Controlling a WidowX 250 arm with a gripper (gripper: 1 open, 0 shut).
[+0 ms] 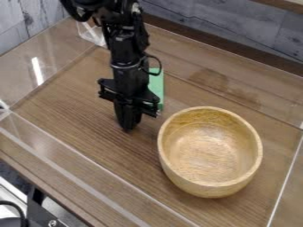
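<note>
My black gripper (128, 107) hangs low over the middle of the wooden table, left of a large light-wood bowl (208, 150). Its fingertips are dark and bunched low, so whether the fingers are open or shut is unclear. A green object (154, 86) lies behind the gripper, partly hidden by it.
The table (71, 133) is clear to the left and front of the gripper, and at the back right. A clear container (89, 28) stands at the back left. A dark cable is at the lower left edge.
</note>
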